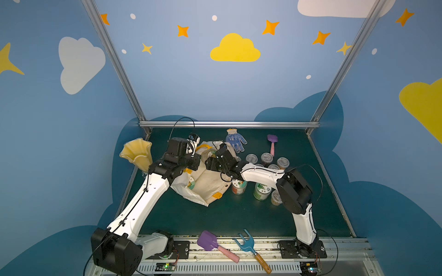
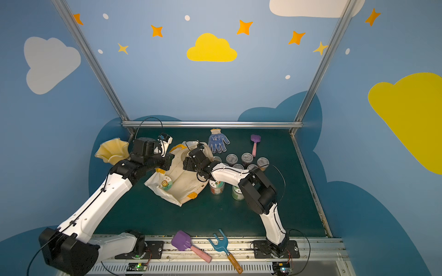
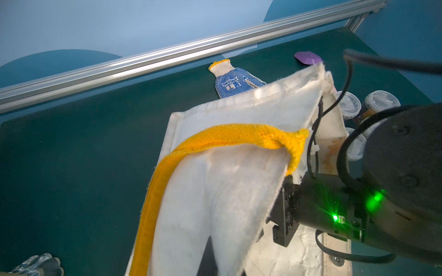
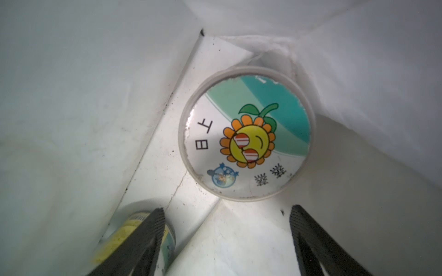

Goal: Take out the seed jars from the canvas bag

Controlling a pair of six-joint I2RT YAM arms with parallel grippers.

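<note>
The pale canvas bag [image 1: 209, 181] lies gaping on the table, its yellow strap [image 3: 156, 184] near the left arm. My left gripper [image 1: 197, 163] is shut at the bag's left side; in the left wrist view a dark fingertip [image 3: 208, 262] presses the white cloth by its edge. My right gripper is open inside the bag. Ahead of its fingers stands a jar with a sunflower lid [image 4: 246, 138], apart from both. A second jar [image 4: 168, 243] at lower left is partly hidden behind one finger [image 4: 145, 241]. In the top right view one jar [image 2: 166, 183] shows inside the bag's left part.
Several jars stand right of the bag, including a green-labelled one [image 1: 262, 192], some beneath the right arm. A blue glove [image 1: 235, 139] and purple shovel [image 1: 272, 139] lie behind. Another purple shovel [image 1: 208, 240] and blue fork [image 1: 247, 242] rest in front. Front table is otherwise clear.
</note>
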